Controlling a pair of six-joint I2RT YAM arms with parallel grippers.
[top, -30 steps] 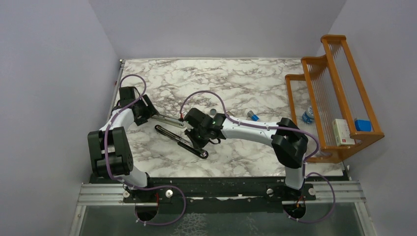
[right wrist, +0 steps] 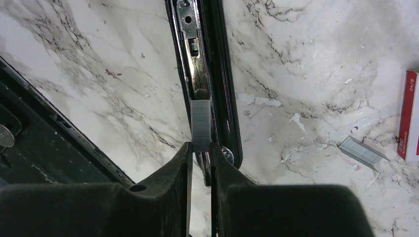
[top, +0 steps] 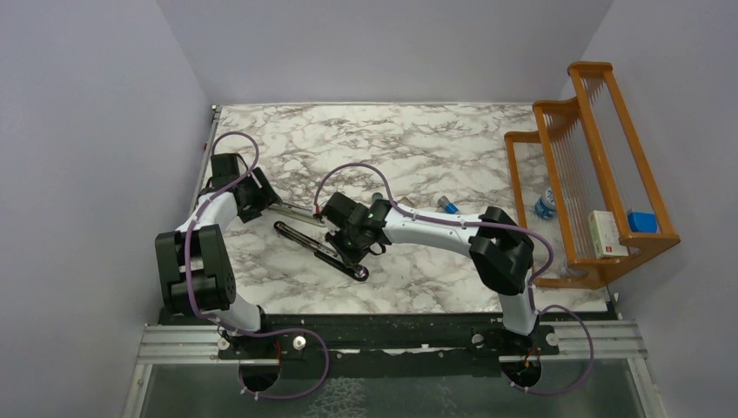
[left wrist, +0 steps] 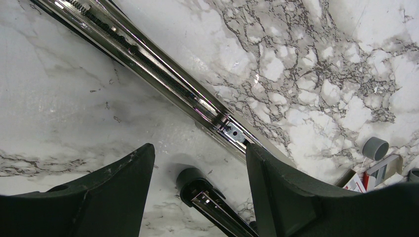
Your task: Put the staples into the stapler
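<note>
A long black stapler (top: 298,235) lies open on the marble table, its metal magazine (right wrist: 197,69) exposed beside a black arm (right wrist: 226,89). Between the tips of my right gripper the near end of a grey staple strip (right wrist: 201,121) is pinched. The strip lines up lengthwise with the magazine; whether it sits in the channel or just above cannot be told. My left gripper stands apart at the table's left, fingers spread and empty. Ahead of it lies a silvery spring-loaded stapler part (left wrist: 168,74); the black stapler's rounded end (left wrist: 191,185) shows close by, between the fingertips.
Another staple strip (right wrist: 364,152) lies loose near a red-and-white staple box (right wrist: 410,116). A grey cap (left wrist: 375,148) stands farther right. A blue can (top: 447,205) and a wooden rack (top: 557,174) occupy the right side. The back of the table is clear.
My right arm has shifted slightly to the left over the stapler. The left arm and the stapler show no visible movement.
</note>
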